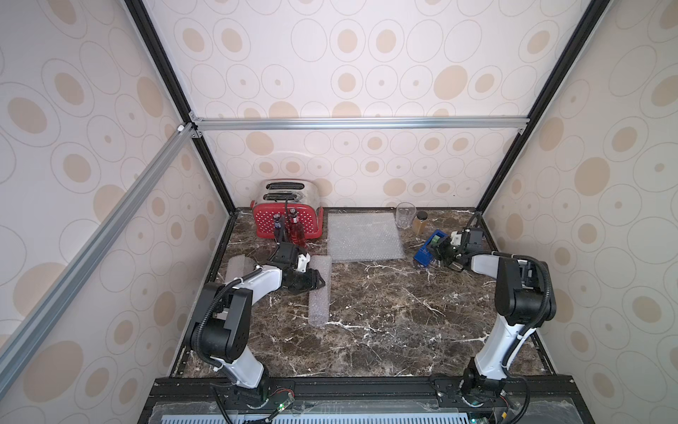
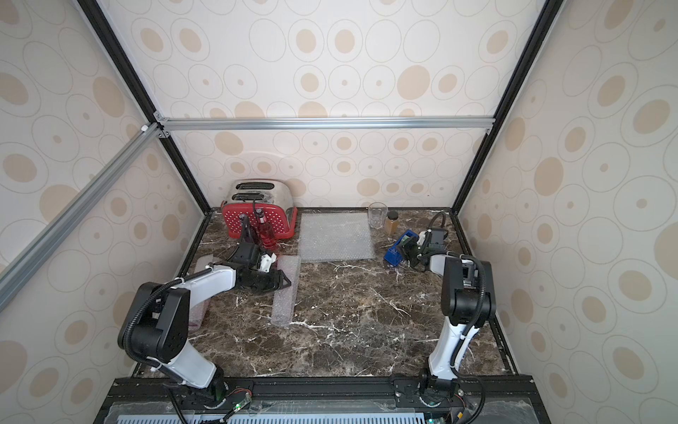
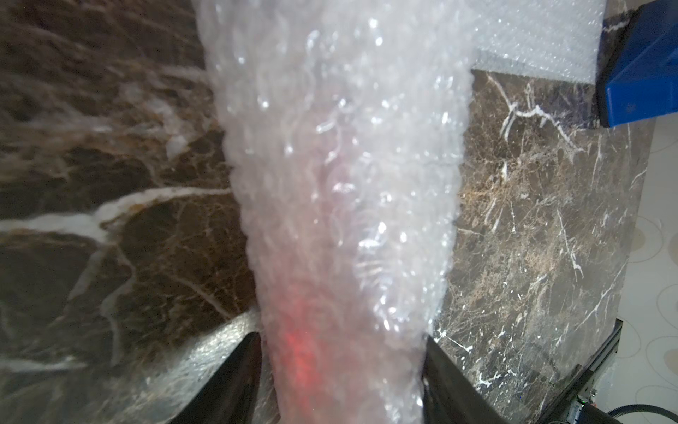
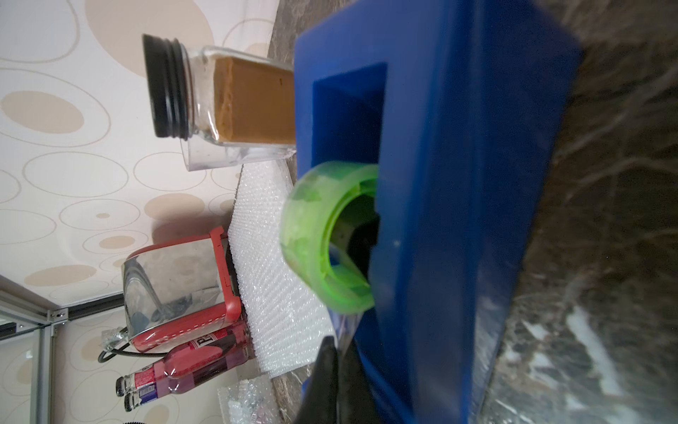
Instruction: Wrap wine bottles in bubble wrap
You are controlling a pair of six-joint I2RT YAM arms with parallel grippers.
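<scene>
A bubble-wrapped bottle (image 3: 346,190), with faint red showing through the wrap, lies on the counter. My left gripper is shut around its narrower end, one finger on each side. At the right stands a blue tape dispenser (image 4: 445,233) carrying a green roll of clear tape (image 4: 317,240). My right gripper is shut beside it, and a thin clear strip runs from the roll to its fingertips. A flat sheet of bubble wrap (image 1: 363,236) lies at the back. Unwrapped bottles (image 4: 201,360) stand by the toaster.
A red toaster (image 1: 288,212) fills the back left. Behind the dispenser are a brown-filled jar (image 1: 419,222) and a clear glass (image 1: 405,215). Another wrapped piece (image 1: 240,267) lies left, partly behind my left arm. The counter's (image 1: 395,311) middle and front are open.
</scene>
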